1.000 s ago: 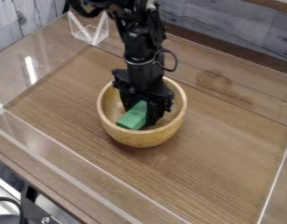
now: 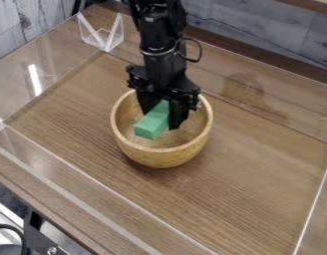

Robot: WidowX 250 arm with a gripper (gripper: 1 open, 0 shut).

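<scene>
A black robot arm reaches down from the top into a yellow bowl (image 2: 163, 154) at the middle of the table. My gripper (image 2: 163, 107) is over the back of the bowl, at the top end of a teal-green object (image 2: 155, 123) that leans inside it. The fingers are dark, and whether they are closed on the object is hard to tell.
The wooden table (image 2: 246, 189) is clear to the right and front. A clear plastic piece lies at the left edge, and a black cable is at the bottom left.
The arm has risen and moved slightly back. The green object has moved up with it, from low in the bowl toward its back.
</scene>
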